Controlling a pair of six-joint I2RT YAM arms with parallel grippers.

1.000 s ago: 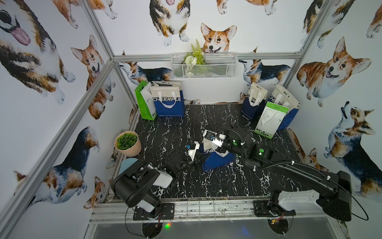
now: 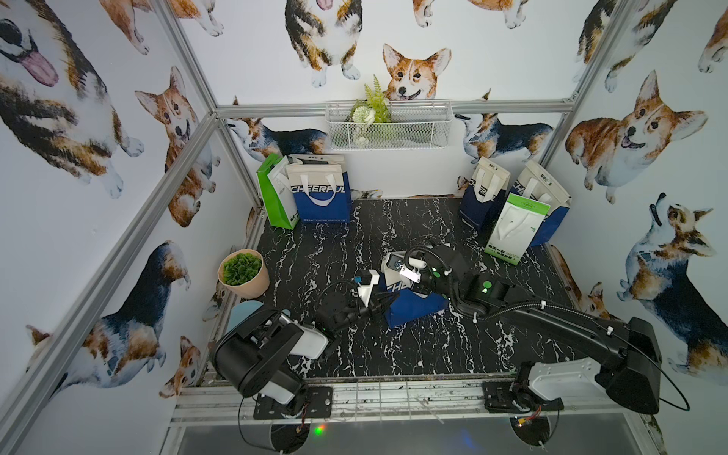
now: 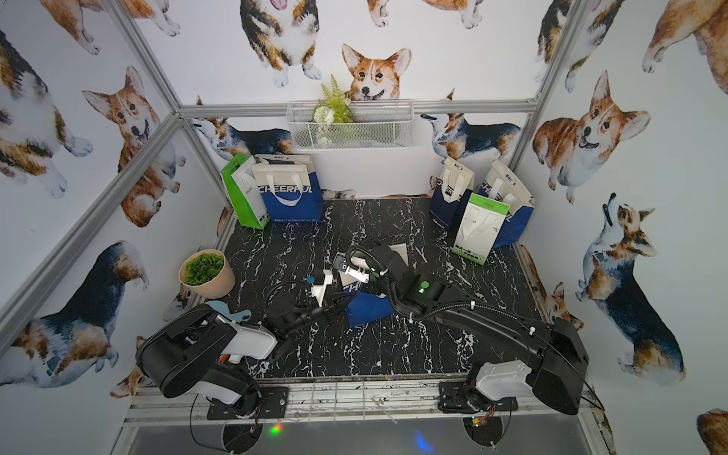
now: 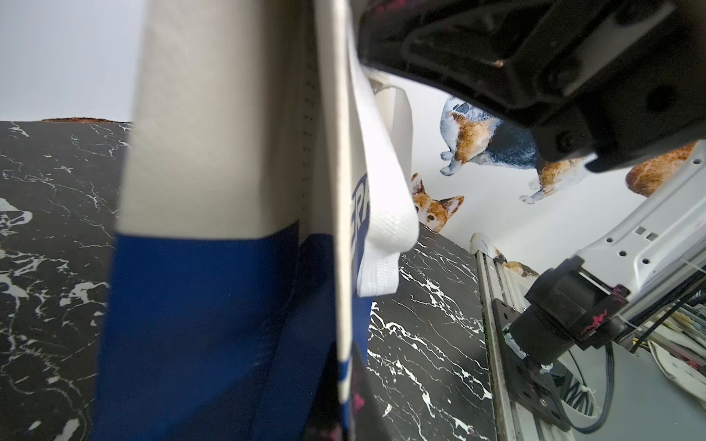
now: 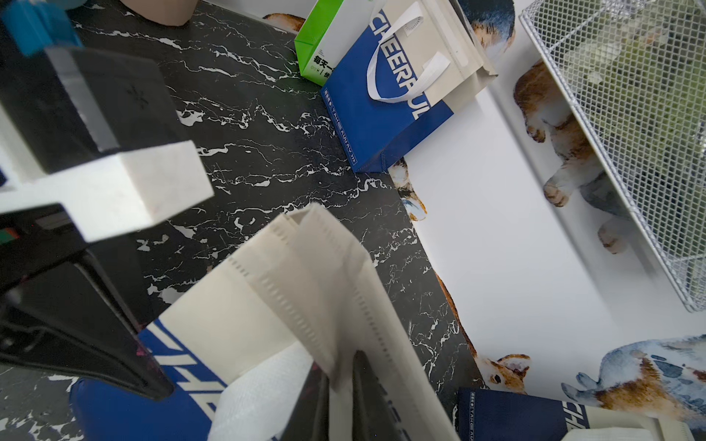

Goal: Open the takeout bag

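Observation:
A blue-and-cream CHEERFUL bag (image 2: 409, 307) stands at the front middle of the table, with a white handle strap (image 4: 382, 235). My left gripper (image 2: 383, 299) is at its left side; in the left wrist view the bag's side edge runs down to its fingers, and it looks shut, with any grip on the edge unclear. My right gripper (image 2: 402, 269) is over the bag's top; in the right wrist view its dark fingertips (image 5: 360, 389) are at the cream top, apparently shut, partly hidden by the paper.
Upright bags stand at the back left (image 2: 318, 204) and back right (image 2: 515, 227). A potted plant (image 2: 245, 276) is at the left edge. A wire basket (image 2: 390, 132) hangs on the back wall. The back middle is clear.
The right arm has shifted slightly left over the bag's top in the last second. The left arm and the other objects show no visible change.

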